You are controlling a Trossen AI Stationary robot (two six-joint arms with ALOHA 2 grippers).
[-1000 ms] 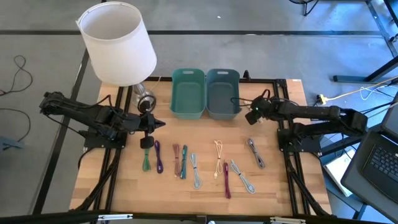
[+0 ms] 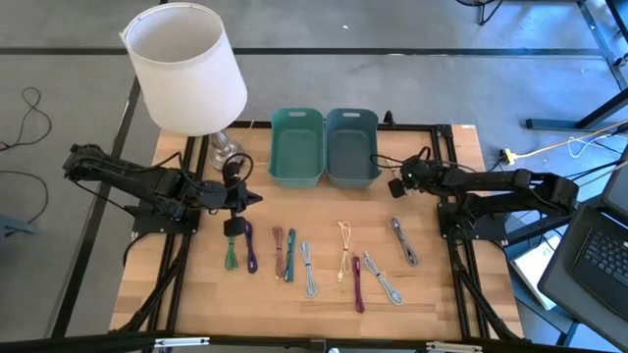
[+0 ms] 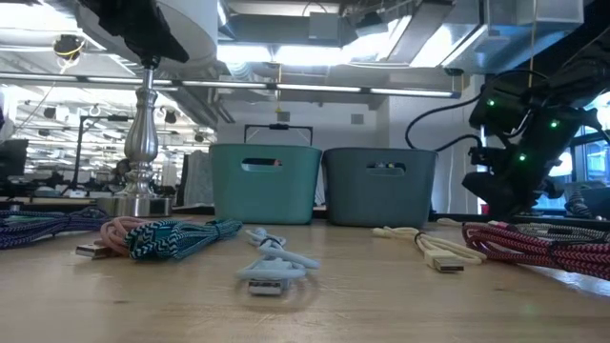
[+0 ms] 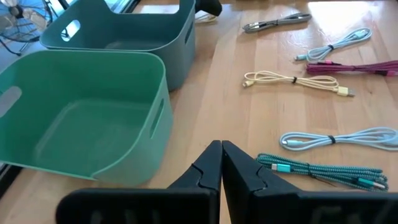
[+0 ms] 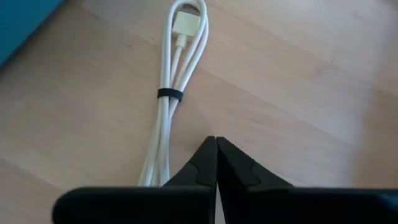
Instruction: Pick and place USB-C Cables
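A white cable bundled with a black tie lies on the table in the right wrist view. My right gripper is shut to the right of it, with nothing between its fingers; the cable's lower end passes out of sight behind the gripper. My left gripper is also shut and empty, in front of the green bin. Several tied cables lie in a loose row on the table, among them a teal cable, a light blue cable, a cream cable, a maroon cable and a grey cable.
The green bin and a grey-blue bin stand side by side at the table's back. A lamp rises at the back left. Black frame rails run along both sides, and the table between bins and cables is clear.
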